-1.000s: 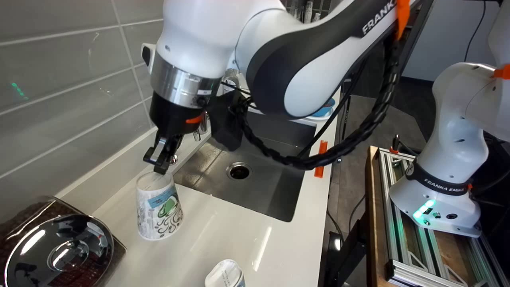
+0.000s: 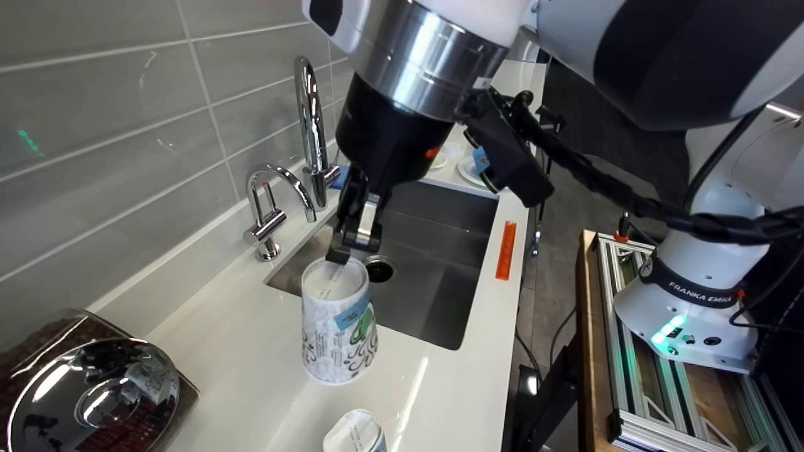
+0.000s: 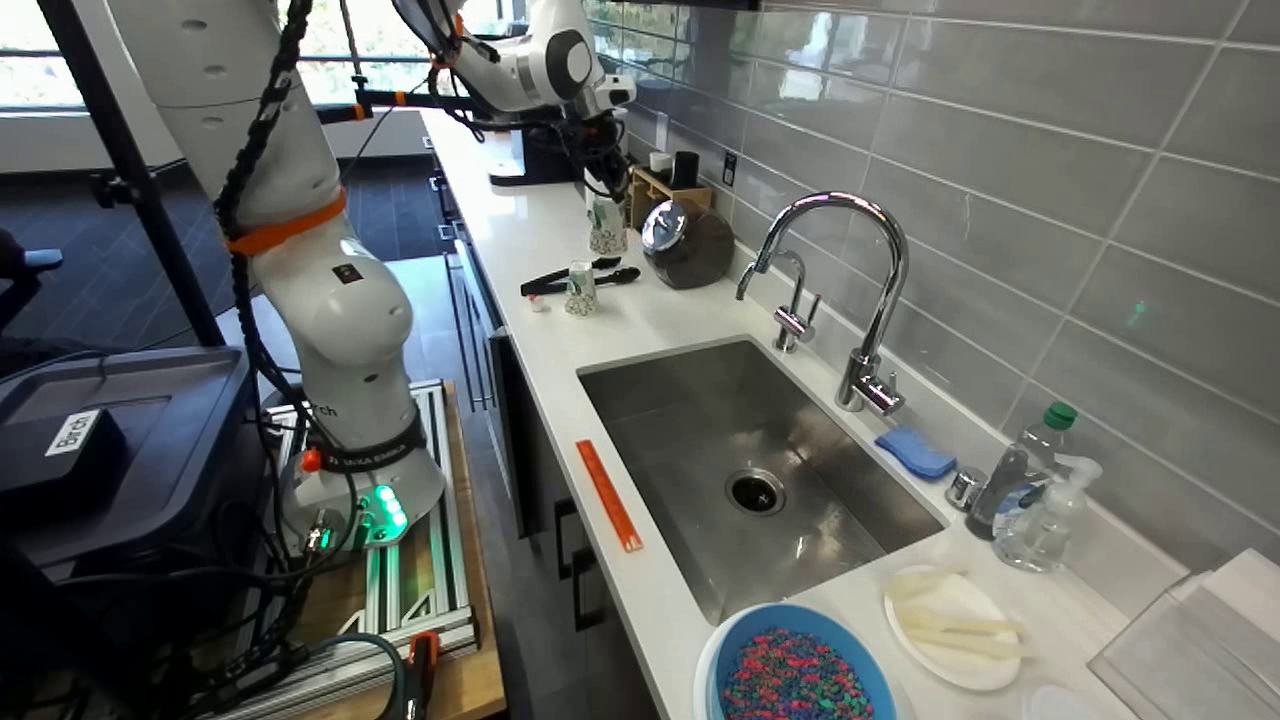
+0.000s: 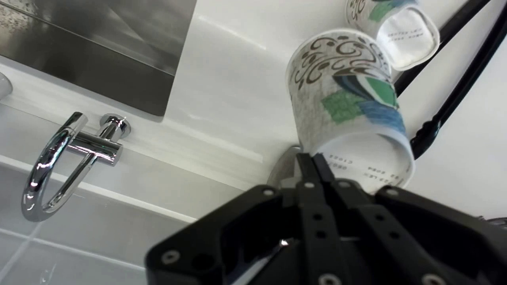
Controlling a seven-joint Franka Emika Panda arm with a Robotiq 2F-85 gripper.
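Observation:
A patterned paper cup (image 2: 336,331) stands upside down, its base facing up, on or just above the white counter left of the sink. Closed together, the tips of my gripper (image 2: 352,247) are at the raised rim of that base. In the wrist view, the shut fingers (image 4: 309,178) meet the rim beside the cup (image 4: 349,95), with only its thin edge at their tips. Whether the cup's mouth touches the counter is hard to tell. A smaller cup (image 4: 409,40), also inverted, stands apart from it.
The steel sink (image 2: 441,301) lies beyond the cup, with two chrome taps (image 2: 266,218) along the wall. A dark jar with a shiny lid (image 2: 94,399) fills the near left corner. Black tongs (image 3: 558,283) lie near the cups. An orange strip (image 2: 506,252) lies at the counter's front edge.
The larger cup and my gripper have moved together to the right in exterior view 1, away from the wall. My fingers have stayed at its base rim. The smaller cup has not moved.

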